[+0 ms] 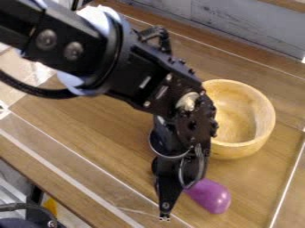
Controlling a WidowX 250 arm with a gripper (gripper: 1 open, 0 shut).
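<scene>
My black gripper [167, 191] reaches down to the wooden surface, its tip low near the front edge, with its fingers shut as far as shows. A purple object [210, 197], rounded at its visible end, lies just right of the fingers, partly hidden behind them. A yellow bowl [251, 120] sits behind and to the right of the gripper, its left side partly covered by the arm.
The wooden surface [78, 134] is clear to the left. A pale wall [226, 31] runs along the back. The front edge, with cables and hardware below it, is at the lower left.
</scene>
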